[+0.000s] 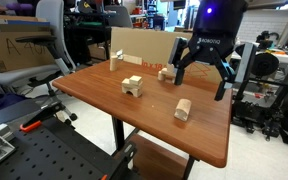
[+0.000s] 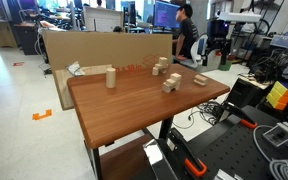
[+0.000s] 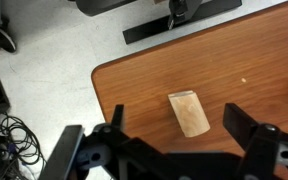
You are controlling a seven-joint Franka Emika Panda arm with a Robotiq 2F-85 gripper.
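Note:
A single light wooden block (image 1: 183,109) lies on its side near the right front of the brown table (image 1: 149,110). The same block (image 3: 189,114) shows in the wrist view, just beyond the gap between the fingers. My gripper (image 1: 200,88) hangs open above and a little right of the block, with nothing held. In the wrist view the two dark fingers of the gripper stand wide apart.
A small block stack (image 1: 132,86) stands left of the lone block, and another stack (image 2: 160,66) is farther back. An upright wooden piece (image 2: 111,77) stands at the table's far end. A cardboard panel (image 2: 99,50) borders one side. Bare table surrounds the lone block.

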